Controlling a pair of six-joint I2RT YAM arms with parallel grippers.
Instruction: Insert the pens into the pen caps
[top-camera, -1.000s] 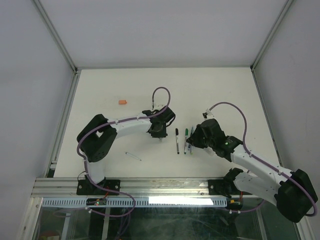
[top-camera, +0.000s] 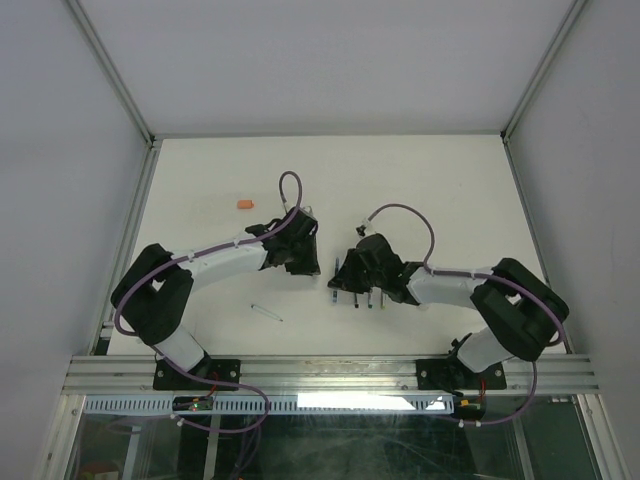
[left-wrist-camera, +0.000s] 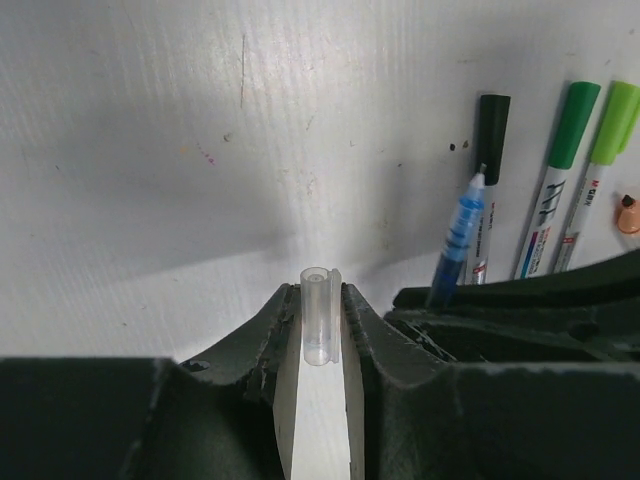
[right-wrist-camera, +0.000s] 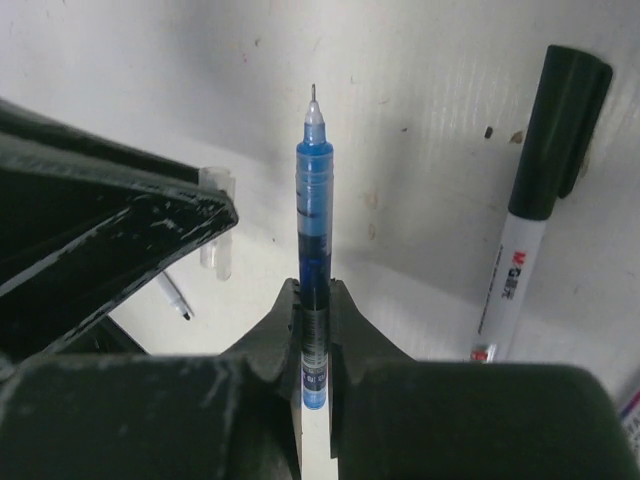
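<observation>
Between the fingers of my left gripper a clear, colourless pen cap (left-wrist-camera: 317, 310) is held, its end reaching past the tips. My right gripper is shut on a blue pen (right-wrist-camera: 315, 210), whose bare thin tip points away from the fingers. In the right wrist view the clear cap (right-wrist-camera: 215, 225) shows at the left, partly behind the dark finger of the other gripper. Pen and cap are apart, with a small gap between the two grippers. From above, the left gripper (top-camera: 310, 270) and right gripper (top-camera: 337, 285) face each other near mid-table.
A black marker (left-wrist-camera: 491, 140), a dark green marker (left-wrist-camera: 573, 125) and a light green marker (left-wrist-camera: 613, 125) lie close by the right gripper. A thin white pen (top-camera: 267, 312) lies at the front left. An orange block (top-camera: 245, 204) sits farther back; the rear table is free.
My right gripper has come left from beside the markers, carrying the blue pen towards the cap. The left gripper shifted left.
</observation>
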